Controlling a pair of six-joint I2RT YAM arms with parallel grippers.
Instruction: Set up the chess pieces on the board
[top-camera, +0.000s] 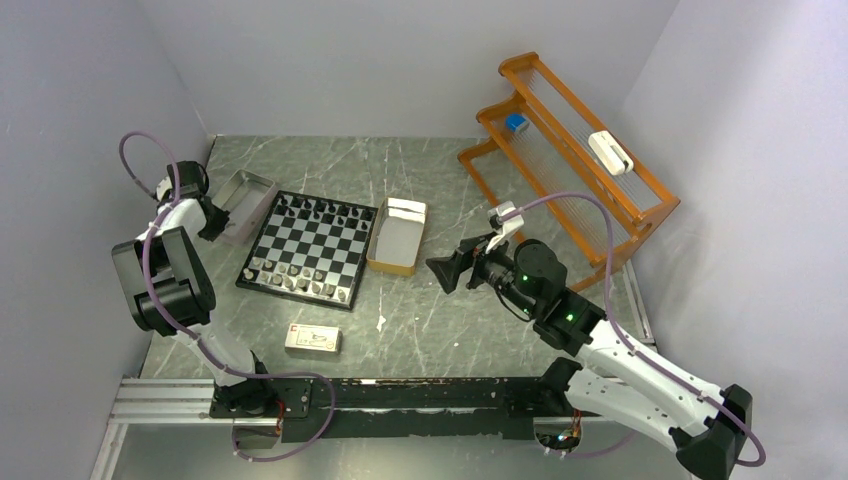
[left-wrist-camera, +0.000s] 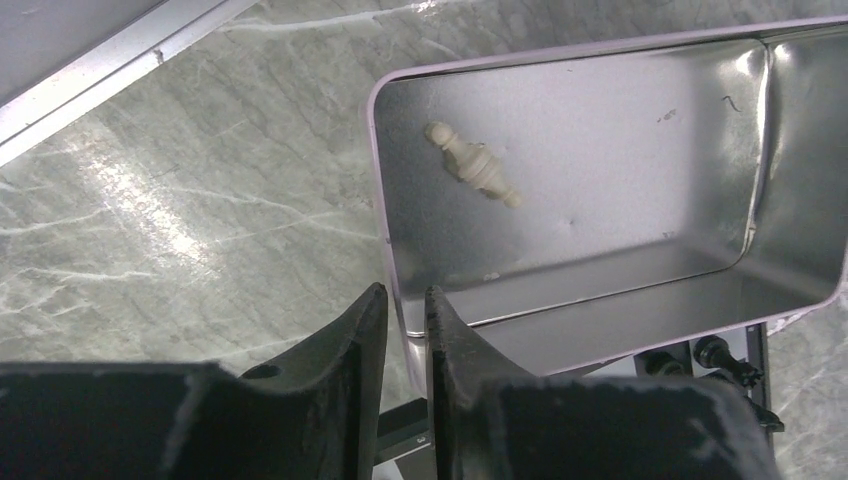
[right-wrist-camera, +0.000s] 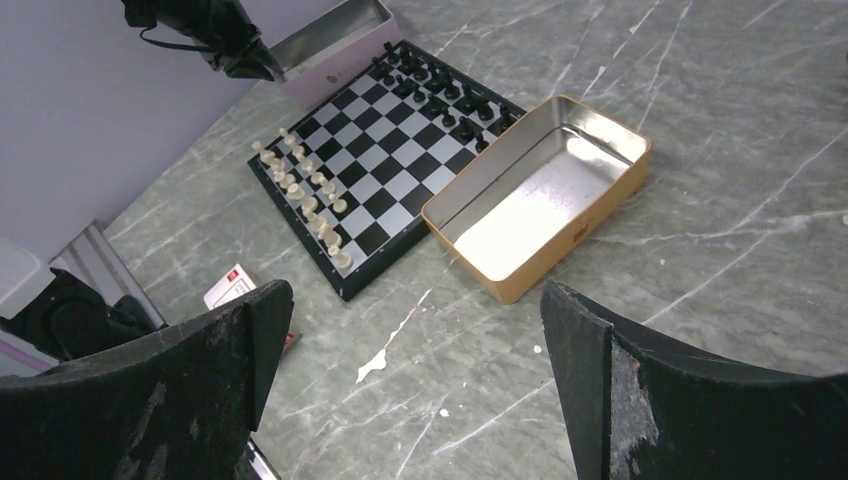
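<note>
The chessboard (top-camera: 308, 245) carries dark pieces along its back side and white pieces along its front. One white piece (left-wrist-camera: 472, 164) lies on its side in the pinkish-rimmed metal tray (left-wrist-camera: 600, 150) left of the board. My left gripper is above that tray's near end, short of the piece, its fingers slightly apart with the tray's rim between them. My right gripper is open and empty over the table, right of the board and the gold tray (right-wrist-camera: 535, 200).
A small box (top-camera: 312, 340) lies in front of the board. A wooden rack (top-camera: 570, 140) stands at the back right. The table centre-right has free room. Walls (top-camera: 75, 200) close in on the left.
</note>
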